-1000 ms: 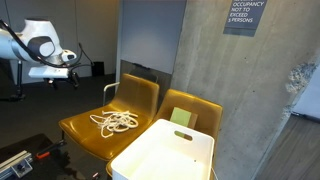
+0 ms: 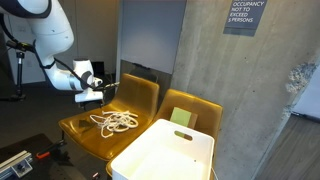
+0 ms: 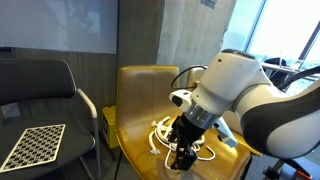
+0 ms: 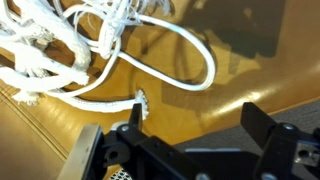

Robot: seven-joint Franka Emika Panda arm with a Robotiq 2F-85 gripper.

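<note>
White rope (image 2: 118, 121) lies in a loose, tangled heap on the tan seat of the left chair. In the wrist view the rope (image 4: 115, 40) fills the upper left, with one loop reaching toward the middle and a frayed end below it. My gripper (image 2: 96, 91) is over the left part of that seat, beside the rope in exterior view 1. In the wrist view the gripper is open, its dark fingers wide apart with nothing between them. Exterior view 2 shows the white arm in front of the seat, hiding part of the rope (image 3: 162, 135).
A large white bin (image 2: 165, 155) stands on the right seat, in front of a green-yellow block (image 2: 192, 110). Chair backs (image 2: 135, 97) rise behind the seat. A black chair with a patterned board (image 3: 34, 147) stands to the left in exterior view 2.
The arm has reached forward and to the right, bringing my gripper down from the far left to above the seat near the rope. The rope and bin have stayed put.
</note>
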